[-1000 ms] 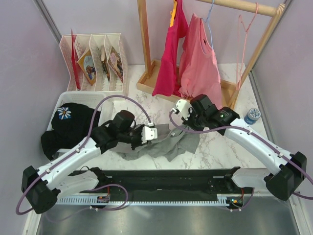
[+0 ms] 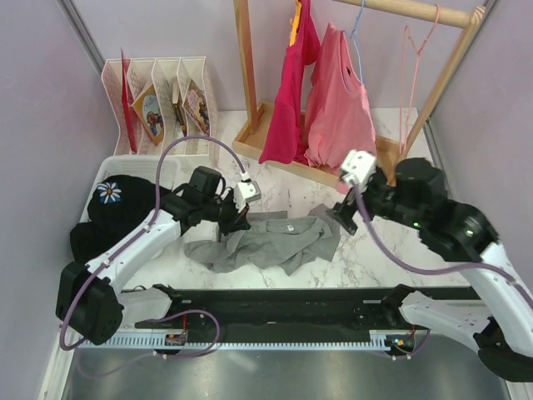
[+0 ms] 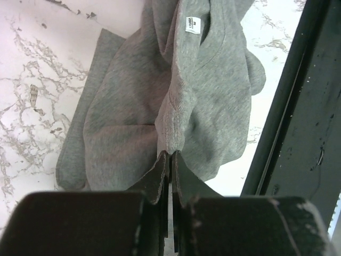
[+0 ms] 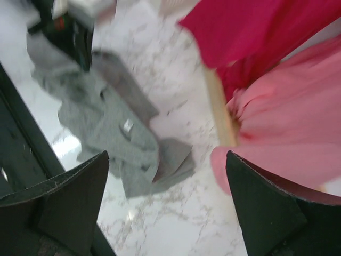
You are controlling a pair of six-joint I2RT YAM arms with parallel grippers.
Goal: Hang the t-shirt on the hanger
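Note:
A grey t-shirt [image 2: 275, 246] with a small white label lies crumpled on the marble surface. My left gripper is shut on a raised fold of the grey fabric near its left end. My right gripper [image 2: 341, 208] is raised above the shirt's right end, open; its wrist view is blurred, with nothing seen between the fingers. Hangers hang from the wooden rail [image 2: 400, 12]: a pink one [image 2: 420, 46] bare, others carrying red [image 2: 287, 100] and pink [image 2: 341, 117] garments.
A white basket [image 2: 171, 171] with black clothing stands at the left, a white file rack [image 2: 112, 83] behind it. The rack's wooden tray base [image 2: 258, 133] lies behind the shirt. The front edge is a dark strip.
The left arm has shifted back and slightly left onto the shirt's fold. The right arm has lifted away from the shirt toward the right and is moving, appearing blurred.

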